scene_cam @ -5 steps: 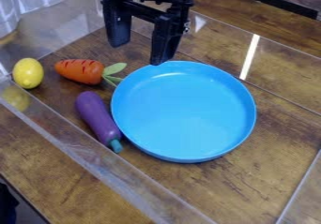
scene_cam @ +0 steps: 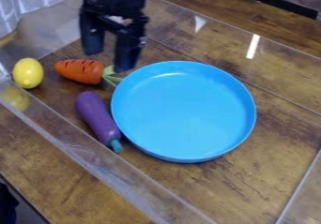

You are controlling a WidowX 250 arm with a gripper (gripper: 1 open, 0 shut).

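Note:
My black gripper (scene_cam: 111, 42) hangs at the top centre-left, blurred, its two fingers spread open just above and behind an orange toy carrot (scene_cam: 83, 70) with green leaves. Nothing shows between the fingers. A yellow lemon (scene_cam: 28, 72) lies left of the carrot. A purple eggplant (scene_cam: 97, 115) lies below the carrot, left of a blue plate (scene_cam: 183, 112) that is empty.
The wooden table (scene_cam: 257, 64) is clear at the right and back. Transparent edges (scene_cam: 88, 176) run along the lower left and around the work area.
My gripper has moved left from above the plate's back edge toward the carrot. The toys and plate look unchanged.

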